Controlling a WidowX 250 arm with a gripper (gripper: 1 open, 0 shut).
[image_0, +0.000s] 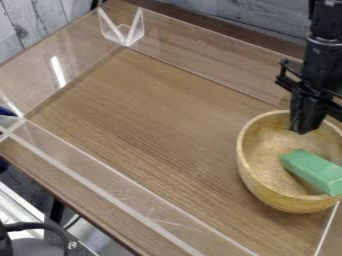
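My black gripper (302, 118) hangs at the right of the camera view, its tip just over the back rim of a round tan bowl (257, 165). It looks shut, with nothing visible between its fingers. A green block (313, 172) lies in the bowl, toward its right side, below the gripper and apart from it.
The wooden table (127, 115) is bare across its middle and left. Clear plastic brackets stand at the back left and along the left edge. Black equipment (27, 244) sits at the lower left corner, beside the table.
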